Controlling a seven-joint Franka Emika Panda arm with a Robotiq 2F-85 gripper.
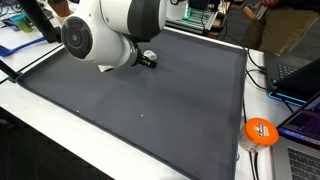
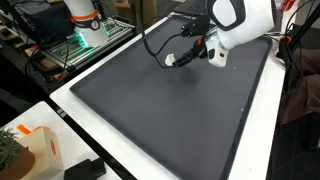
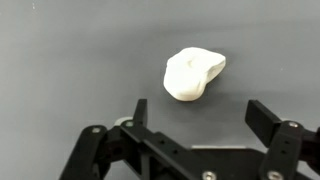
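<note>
A small white lump, smooth and irregular in shape, lies on the dark grey board in the wrist view. In that view my gripper has its two dark fingers wide apart, with the lump a little beyond the fingertips and nothing between them. The same lump shows just beside the gripper in the first exterior view. From the other side, the lump is at the fingertips' left. Part of another pale object peeks out behind the gripper's body; what it is cannot be told.
The dark board is mostly bare towards the front. An orange-lidded container stands off its right edge, near a laptop. A plant pot sits at the lower left in the second exterior view.
</note>
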